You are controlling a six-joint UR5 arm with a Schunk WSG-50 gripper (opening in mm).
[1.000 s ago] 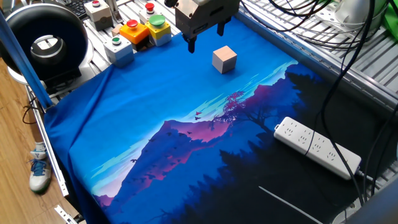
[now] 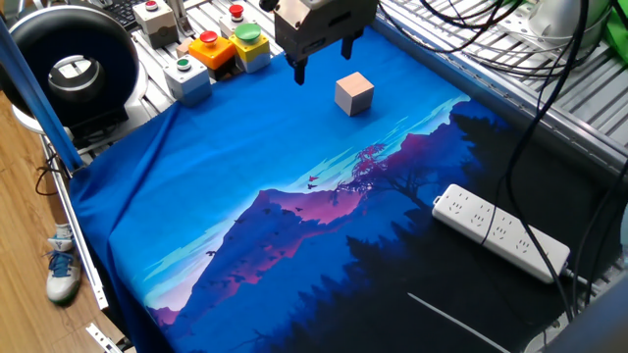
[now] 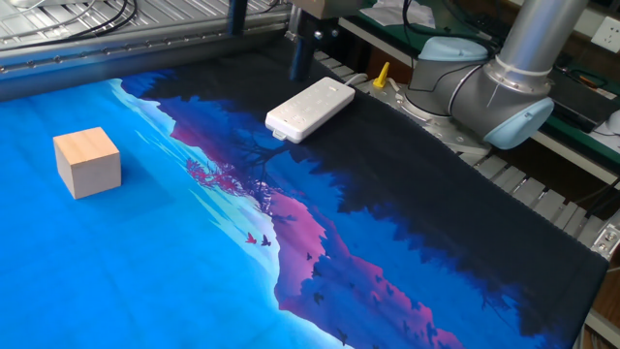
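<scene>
A plain wooden cube (image 2: 354, 94) rests on the blue printed cloth (image 2: 235, 147), in its upper middle part in exterior view 1. Exterior view 2 shows the same cube (image 3: 88, 163) at the left, with nothing touching it. My gripper (image 2: 323, 62) hangs at the top of exterior view 1, up and to the left of the cube. Its two dark fingers are well apart, with nothing visible between them. The gripper is open and clear of the cube. I can make it out at the top of exterior view 2.
A white power strip (image 2: 500, 231) lies on the cloth's dark part, with black cables (image 2: 535, 127) looping over that side. Several button boxes (image 2: 188, 80) and a black ring-shaped object (image 2: 67, 71) stand beyond the cloth. The cloth's middle is free.
My gripper has shifted very slightly to the left in exterior view 1, still with its fingers apart. The cube and the power strip have not moved.
</scene>
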